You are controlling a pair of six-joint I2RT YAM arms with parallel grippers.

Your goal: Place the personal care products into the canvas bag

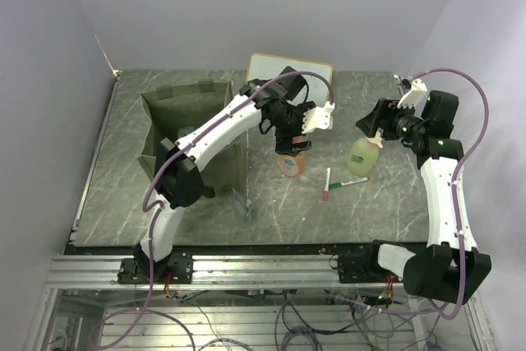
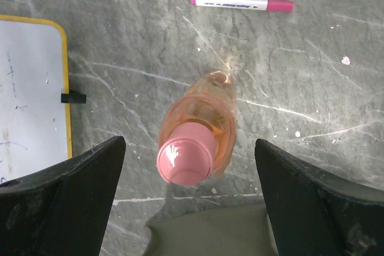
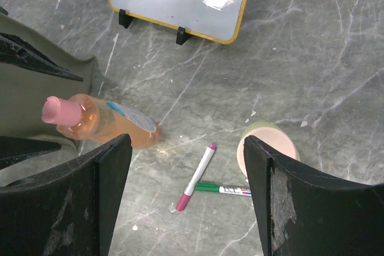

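Observation:
An orange bottle with a pink cap stands right of the canvas bag. My left gripper is open above it, the cap between the fingers in the left wrist view but not visibly gripped. A green bottle stands at the right, under my open right gripper; in the right wrist view its round pale top shows. The bag's contents are mostly hidden by my left arm.
A whiteboard stands at the back. A pink marker and green marker lie between and in front of the bottles. A small clear object is near the bag's front right.

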